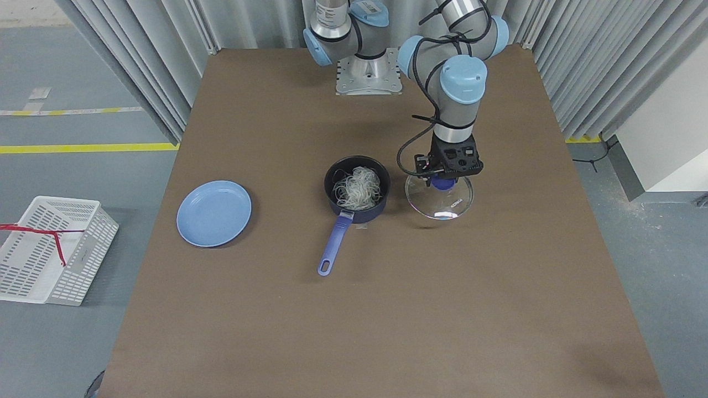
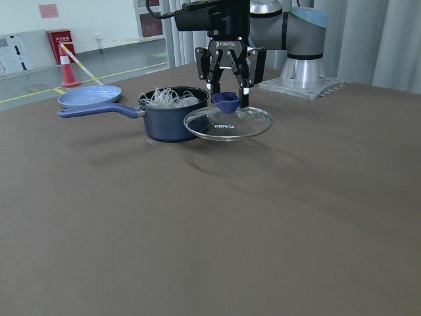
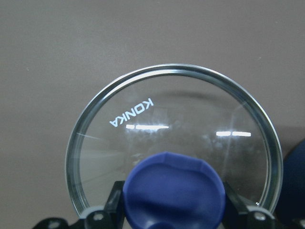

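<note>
My gripper [image 2: 227,92] is shut on the blue knob [image 3: 174,191] of a glass lid [image 1: 438,204] marked KONKA, which hangs just above the table right of a dark pot [image 1: 375,210]. The pot holds white noodle-like strands [image 1: 358,189] and has a long blue handle [image 1: 335,243] pointing to the front of the table. A blue plate [image 1: 213,213] lies to the pot's left in the front view.
The wide brown table [image 1: 398,318] is clear in front and on the right. A white basket [image 1: 79,278] stands on the floor beyond the left edge. The arm's base [image 1: 368,79] is at the back.
</note>
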